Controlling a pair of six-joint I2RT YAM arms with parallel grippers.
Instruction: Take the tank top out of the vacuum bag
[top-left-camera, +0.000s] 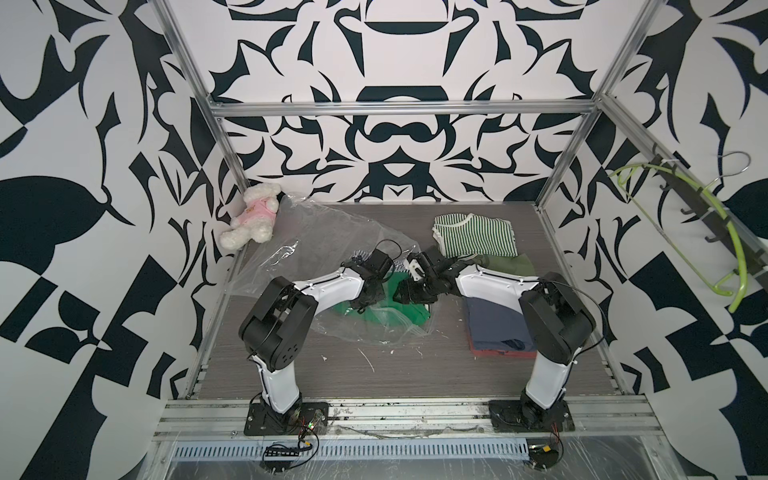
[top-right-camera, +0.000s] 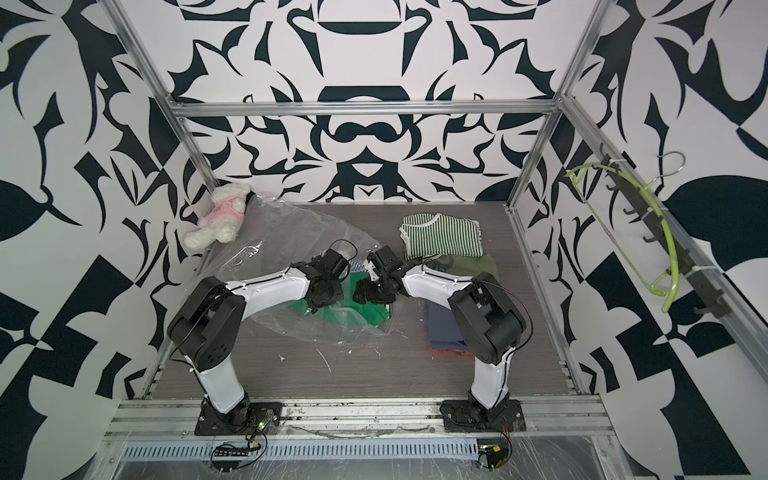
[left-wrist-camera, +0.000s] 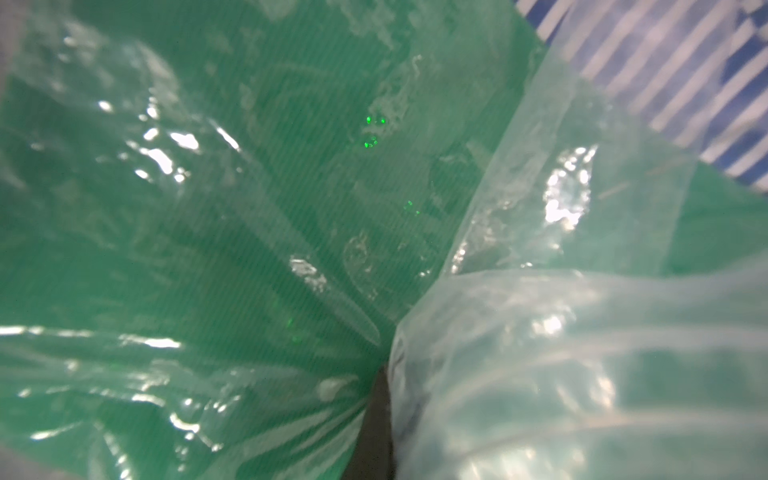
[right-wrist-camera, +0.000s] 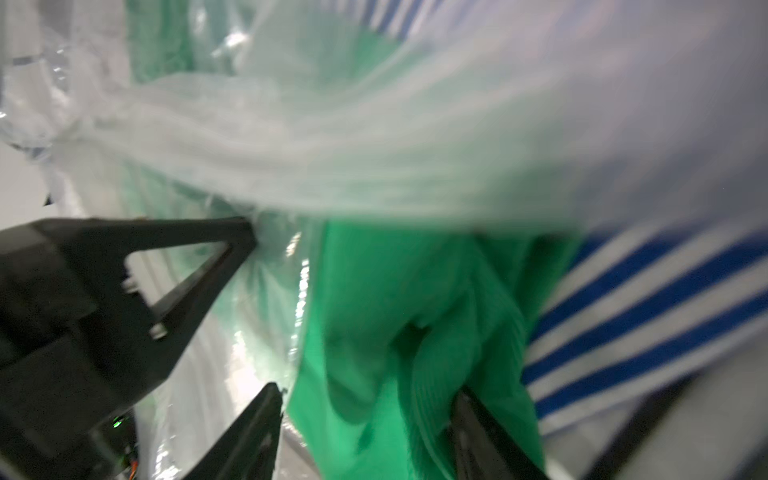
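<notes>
The clear vacuum bag (top-left-camera: 312, 240) spreads across the left and middle of the table, with a green garment (top-left-camera: 412, 312) inside it. Beside the green lies blue-and-white striped cloth (right-wrist-camera: 640, 312); which one is the tank top I cannot tell. My left gripper is shut on thin bag film, whose folds gather at its fingertips. At the bag's mouth, my right gripper stands open, its fingers on either side of crumpled green cloth (right-wrist-camera: 424, 352). Bag film (right-wrist-camera: 360, 152) arches above that cloth, pulled up by the left gripper.
A striped green-and-white shirt (top-left-camera: 476, 237) lies at the back right. Folded dark blue cloth (top-left-camera: 496, 324) sits under my right arm. A white teddy bear (top-left-camera: 254, 217) rests at the back left. Bare table (top-left-camera: 408, 376) shows in front.
</notes>
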